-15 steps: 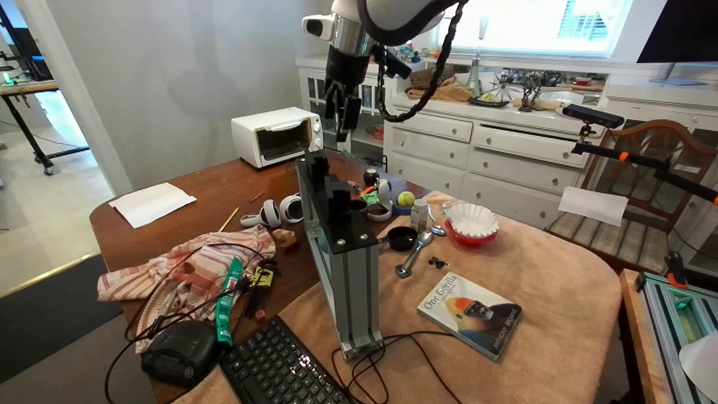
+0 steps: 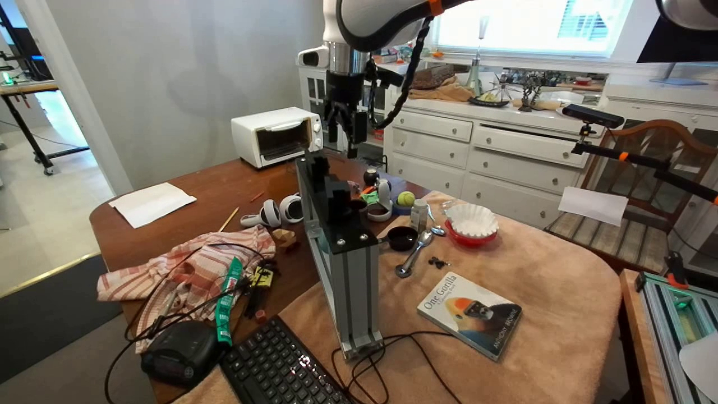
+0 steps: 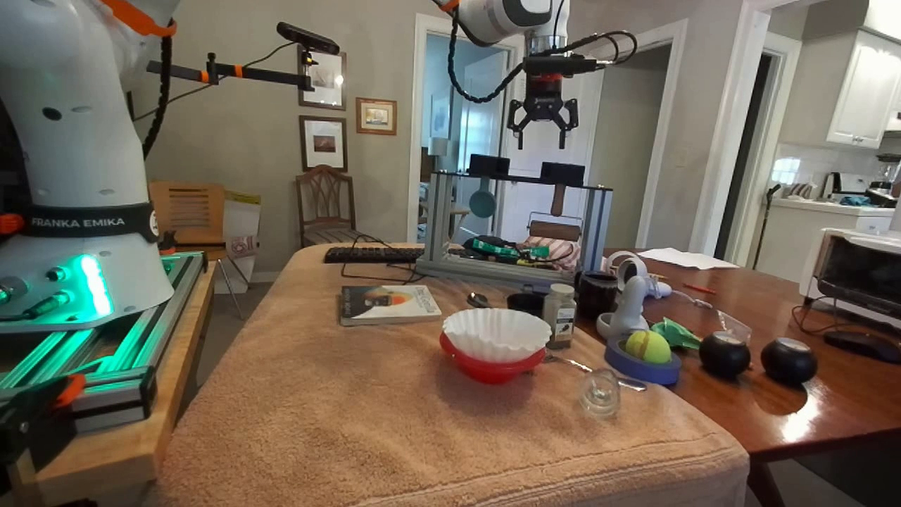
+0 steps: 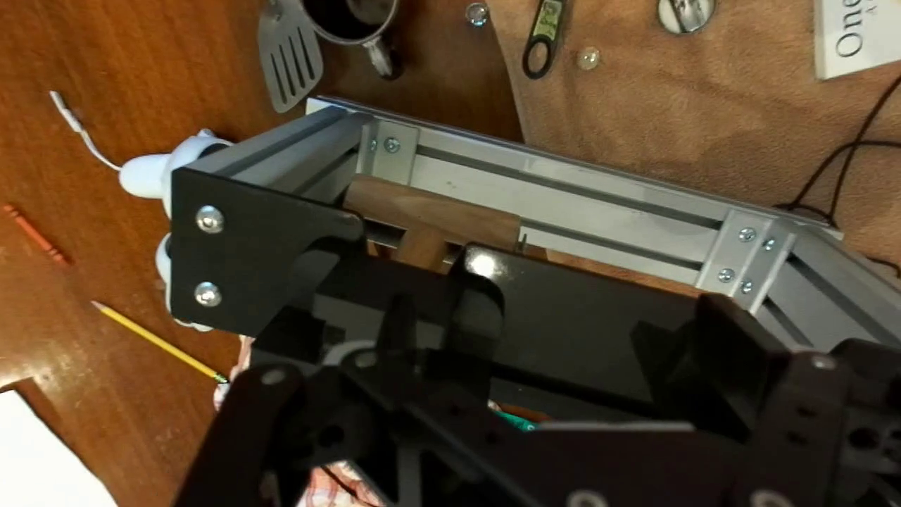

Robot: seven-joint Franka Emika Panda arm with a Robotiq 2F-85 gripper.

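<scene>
My gripper (image 3: 541, 139) points straight down and stands open, with nothing between its fingers. It hangs above a metal-profile rack (image 2: 357, 289) with a black top plate (image 4: 583, 313). Two black blocks, a left one (image 3: 489, 165) and a right one (image 3: 562, 174), rise from that plate. In exterior view 2 a gap shows between the fingertips and the blocks. A round teal piece (image 3: 482, 203) hangs under the left block and a brown wooden handle (image 3: 557, 200) under the right. From the wrist, dark fingers and dark blocks overlap, so their edges are hard to separate.
Around the rack lie a keyboard (image 2: 279, 363), a book (image 2: 469, 313), a striped cloth (image 2: 188, 262) and loose cables. A red bowl (image 3: 492, 363) with paper filters, a glass jar (image 3: 559, 317) and a tennis ball (image 3: 648, 346) stand nearby. The peach tablecloth towel's front is mostly clear.
My gripper has swung from a tilted pose to nearly vertical. Its fingertips sit slightly lower and further right in exterior view 1. The rack and table objects look unmoved.
</scene>
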